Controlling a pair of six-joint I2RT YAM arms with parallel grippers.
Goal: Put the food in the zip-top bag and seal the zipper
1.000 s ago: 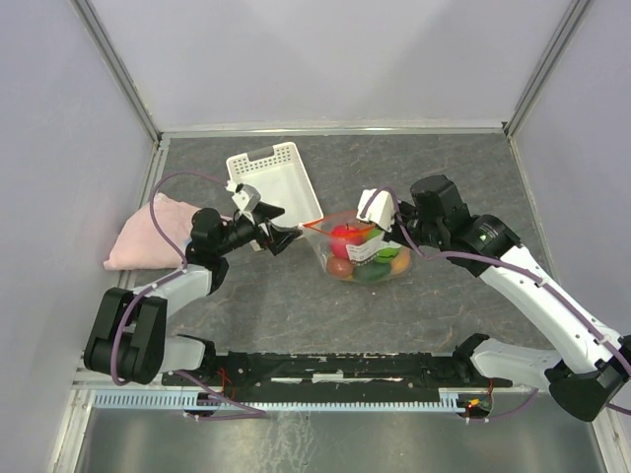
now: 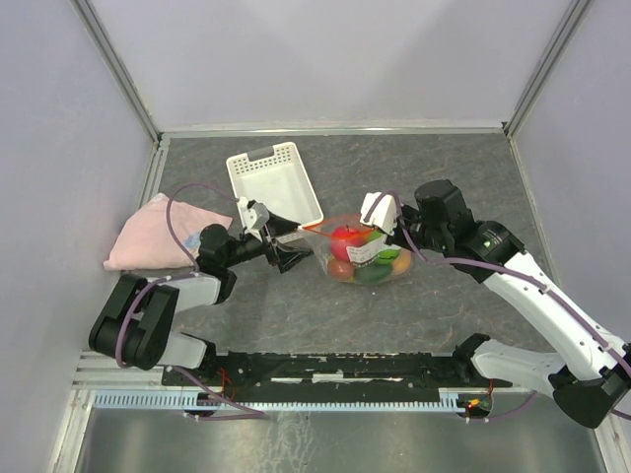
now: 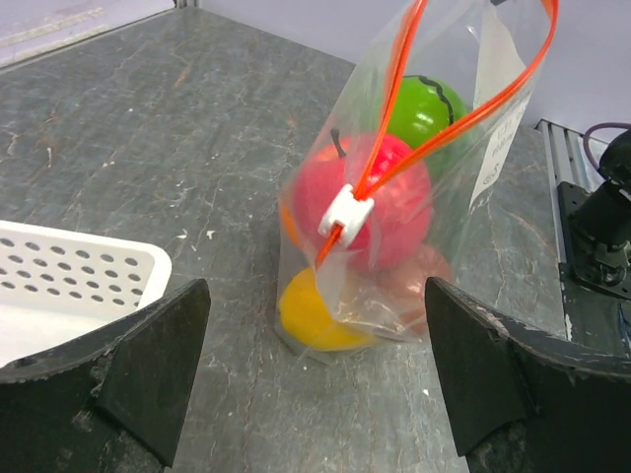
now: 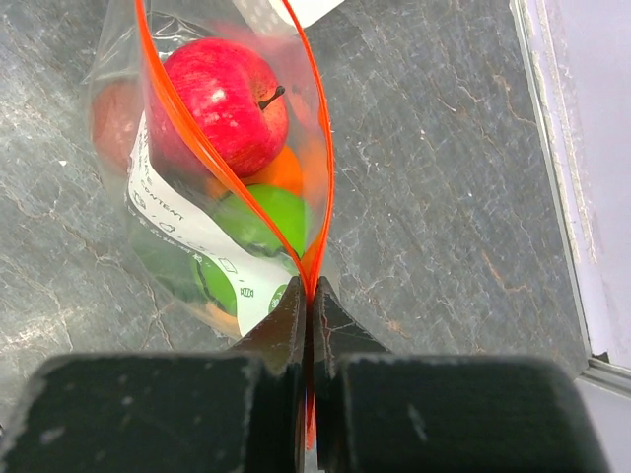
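Note:
The clear zip top bag (image 2: 333, 254) stands mid-table with its orange-edged mouth partly open. Inside it are a red apple (image 4: 225, 103), a green fruit (image 4: 258, 222), a yellow fruit (image 3: 314, 313) and several other pieces. A white slider (image 3: 347, 213) sits at the left corner of the orange zipper (image 3: 380, 148). My left gripper (image 2: 305, 239) is open to the left of that corner, its fingers apart with nothing gripped; the slider appears beyond and above the gap in the left wrist view. My right gripper is shut on the opposite end of the zipper edge.
Behind the left gripper lies an empty white basket (image 2: 274, 187). A pink cloth or pouch (image 2: 163, 235) rests at the far left. Bare grey table (image 2: 434, 158) spreads behind the bag and in front of it.
My left gripper came a little to the right, lower beside the bag's corner. The right gripper and the bag have barely moved.

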